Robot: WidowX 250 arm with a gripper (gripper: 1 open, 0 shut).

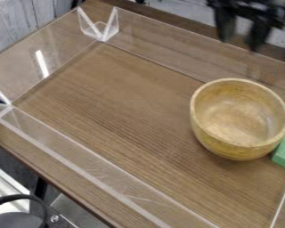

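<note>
A round yellow wooden bowl (238, 138) sits at the right of the wooden table, empty as far as I can see. My gripper (234, 27) is a dark, motion-blurred shape at the top right edge, above and behind the bowl and apart from it. It is part open and holds nothing.
A green object (283, 151) lies beside the bowl at the right edge. A clear plastic piece (99, 27) stands at the back left. Clear raised edges line the table's sides. The middle and left of the table are free.
</note>
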